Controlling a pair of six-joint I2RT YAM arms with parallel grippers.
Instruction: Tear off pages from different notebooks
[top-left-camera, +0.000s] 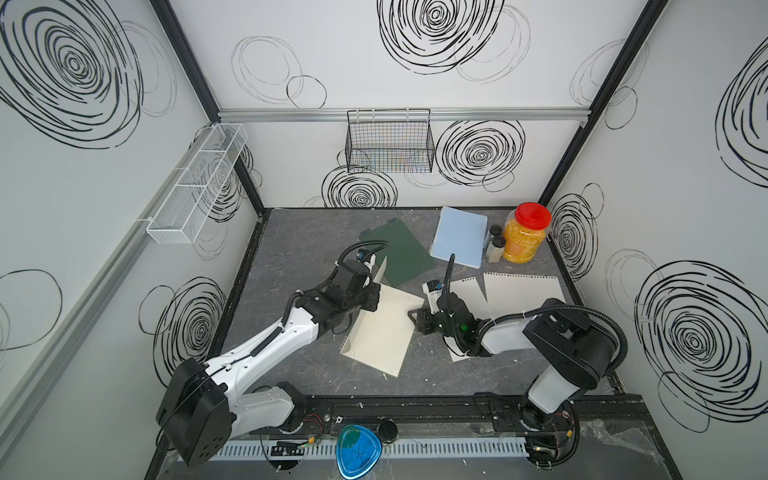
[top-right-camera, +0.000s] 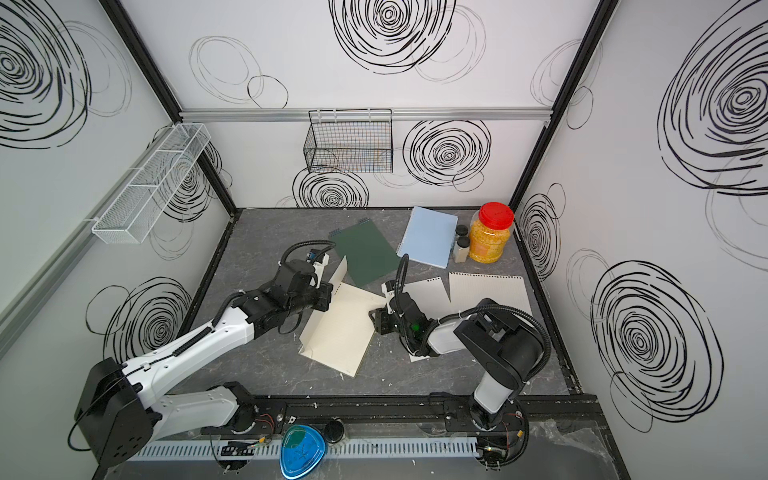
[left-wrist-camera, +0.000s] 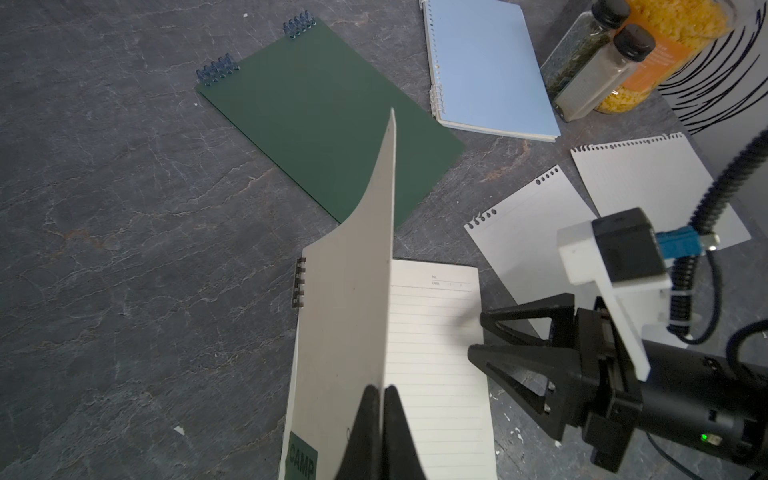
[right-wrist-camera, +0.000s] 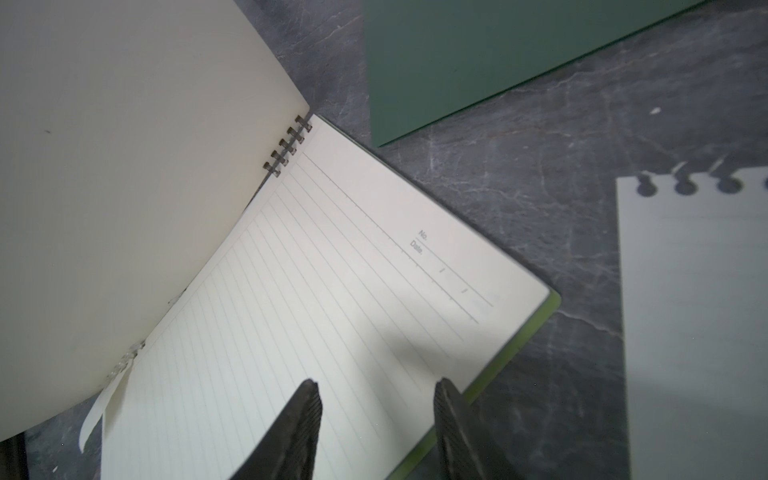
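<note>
A spiral notebook lies open on the table, its lined page (right-wrist-camera: 336, 272) facing up with a green back edge at the right. In the left wrist view, its raised cover (left-wrist-camera: 340, 320) bends upward, and my left gripper is shut on the cover's edge. My right gripper is open over the page's right edge; its fingers straddle that edge in the right wrist view, with no page visibly pinched. A loose strip of paper (right-wrist-camera: 102, 408) curls near the lower rings. Two loose sheets with ragged holes, a nearer page (left-wrist-camera: 544, 216) and a farther page (left-wrist-camera: 660, 172), lie to the right.
Behind are a closed green notebook (top-left-camera: 400, 252) and a blue notebook (top-left-camera: 460, 236). A red-lidded jar (top-left-camera: 524, 236) and two small shakers stand at the back right. Bare table (top-left-camera: 296, 240) shows at the back left.
</note>
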